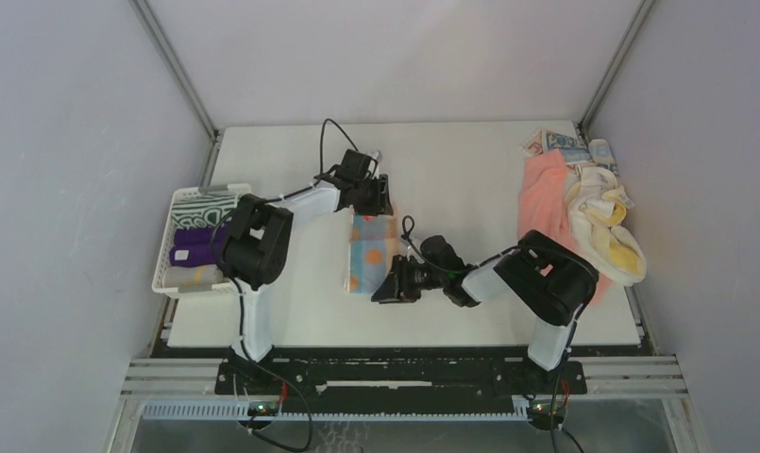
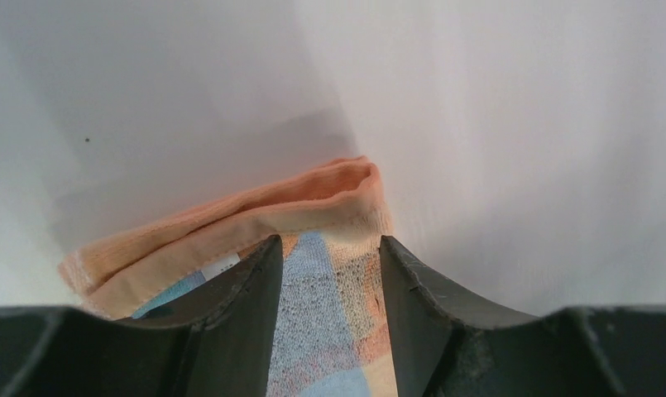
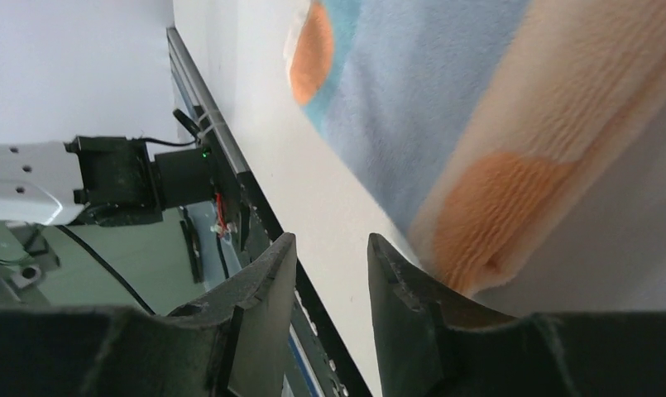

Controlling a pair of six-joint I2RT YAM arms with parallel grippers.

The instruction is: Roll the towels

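A folded towel, checked in blue, peach and orange, lies mid-table with its long sides running front to back. My left gripper is over its far end; in the left wrist view the open fingers stand apart above the towel's folded edge. At the near right corner is my right gripper. The right wrist view shows its fingers parted, the towel's orange corner beside the right-hand finger. Nothing shows gripped in either one.
A white basket with rolled towels, one of them purple, stands at the left. Loose towels are heaped at the right: a coral one and a cream-yellow one. Bare table lies between.
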